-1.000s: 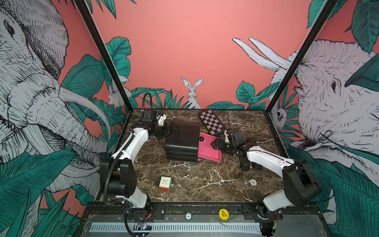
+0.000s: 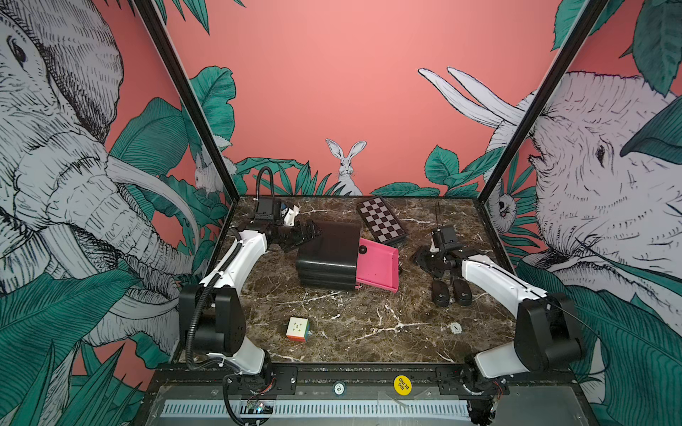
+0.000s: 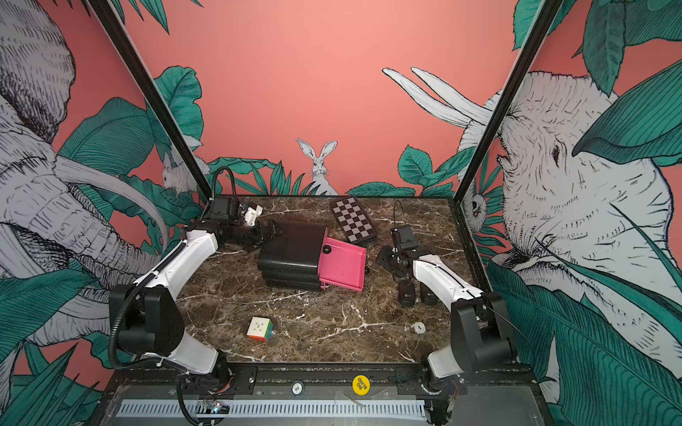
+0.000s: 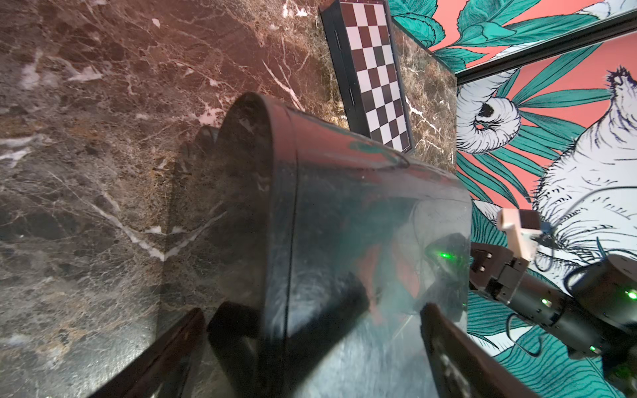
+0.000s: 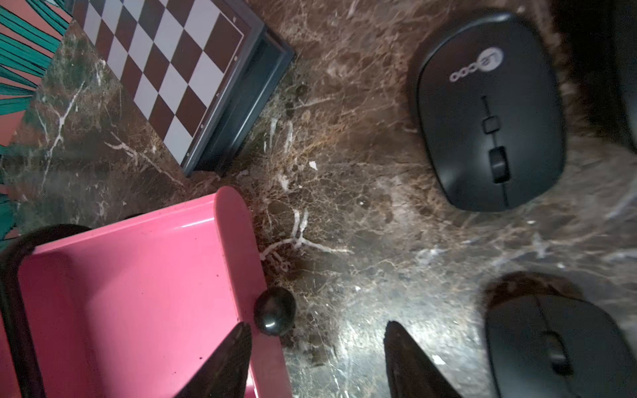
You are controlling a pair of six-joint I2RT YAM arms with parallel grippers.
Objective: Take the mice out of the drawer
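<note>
The black drawer unit (image 2: 328, 255) has its pink drawer (image 2: 376, 269) pulled out to the right; the drawer's visible inside is empty in the right wrist view (image 5: 132, 305). Black mice lie on the marble right of it, one (image 5: 487, 112) near another (image 5: 557, 338), with part of a third at the frame's edge. My right gripper hangs above the marble just right of the drawer, open with nothing visible between its fingers. My left gripper is over the drawer unit's left side, its fingers apart with nothing seen between them.
A checkered board (image 2: 380, 220) lies behind the drawer. A cube puzzle (image 2: 297, 328) sits at the front left, and a small round disc (image 2: 455, 328) at the front right. The middle front of the table is clear.
My right gripper has moved right, away from over the pink drawer toward the mice. The left arm and the drawer have not moved.
</note>
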